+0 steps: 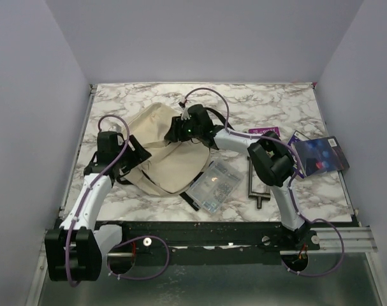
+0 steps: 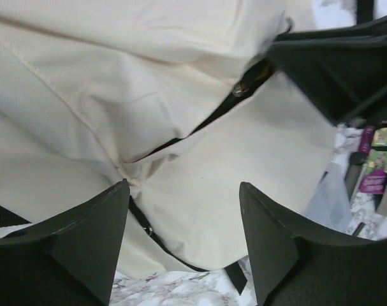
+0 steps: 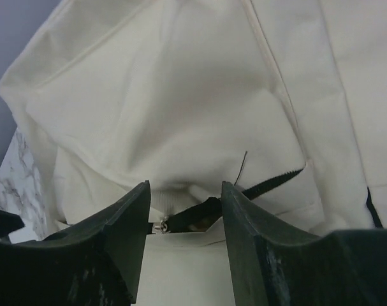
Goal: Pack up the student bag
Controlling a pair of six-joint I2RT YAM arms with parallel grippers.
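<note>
The cream canvas bag (image 1: 174,167) lies open on the marble table, with a black zip and metal puller showing in both wrist views. My left gripper stands open over the bag's left part, fingers spread with fabric below. My right gripper is over the upper middle of the bag, its fingers apart just above the zip (image 3: 273,182) and puller (image 3: 161,226); I see nothing clearly held between them.
A clear plastic case (image 1: 213,186) lies beside the bag, a dark metal frame (image 1: 259,197) right of it, books (image 1: 319,156) at the right. The back of the table is clear.
</note>
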